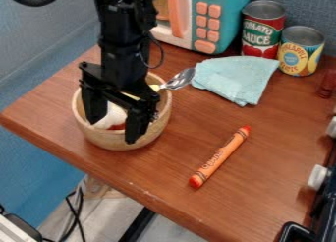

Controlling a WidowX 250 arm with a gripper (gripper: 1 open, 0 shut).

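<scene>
My black gripper (121,106) is down inside a wooden bowl (89,130) at the left part of the table, covering much of its contents. A white item (112,115) shows behind my fingers, and a little pale yellow shows at the bowl's right. Whether the fingers are open or hold anything cannot be seen clearly.
On the wooden table (237,207) are an orange crayon (219,157), a light blue cloth (234,79), a tomato sauce can (262,30), a second can (301,51) and a teal toy microwave (195,18), and a spoon sticks out over the bowl's rim. A black appliance edges the right side.
</scene>
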